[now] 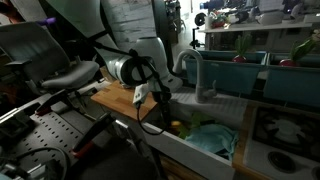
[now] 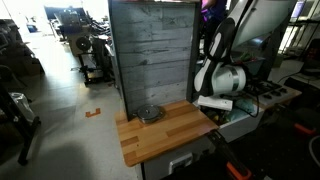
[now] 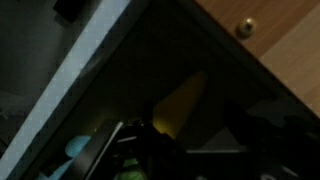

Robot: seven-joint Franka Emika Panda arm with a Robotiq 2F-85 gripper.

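My gripper reaches down into an open drawer [image 1: 200, 158] beside the wooden counter. Its dark fingers stand apart in the wrist view, and a yellowish-brown object [image 3: 180, 105] shows in the gap between them. Whether they touch it is too dark to tell. In exterior view 1, a small yellow-green item [image 1: 180, 129] lies in the drawer near the gripper. A light blue cloth [image 1: 212, 139] fills the part farther right. From exterior view 2, the fingers are hidden by the arm and the drawer area.
The wooden counter [image 2: 170, 133] carries a dark round pan [image 2: 148, 113]. A grey faucet [image 1: 199, 70] stands behind the arm, and a stove [image 1: 285, 135] is at the right. The drawer's light rim [image 3: 70, 82] runs close along the gripper's left side.
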